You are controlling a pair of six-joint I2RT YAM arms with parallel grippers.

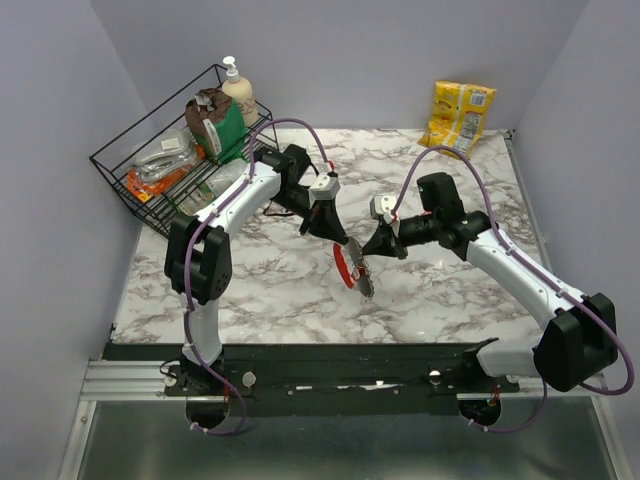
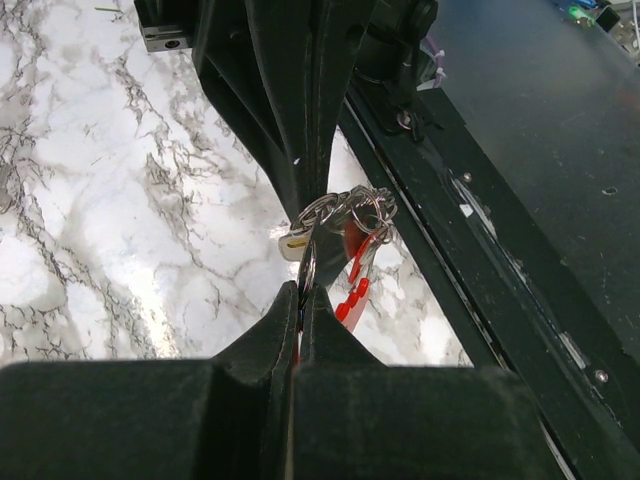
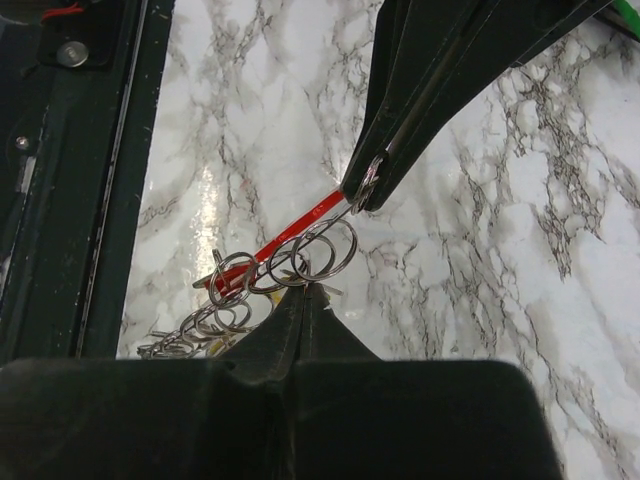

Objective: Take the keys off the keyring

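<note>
The bunch of keys and metal rings (image 1: 355,265), with a red piece, hangs between my two grippers over the marble table. My left gripper (image 1: 341,238) is shut; in the left wrist view a thin metal ring (image 2: 309,265) rises from between its fingertips. My right gripper (image 1: 368,250) is shut at the cluster; in the right wrist view the rings (image 3: 315,265) lie over and around its fingertips, and I see nothing clearly held between them. The red piece (image 3: 300,225) slants behind the rings.
A wire rack (image 1: 150,205) with packets, a green bag and a pump bottle stands at the back left. A yellow bag (image 1: 458,115) rests at the back right. The front of the table (image 1: 250,310) is clear.
</note>
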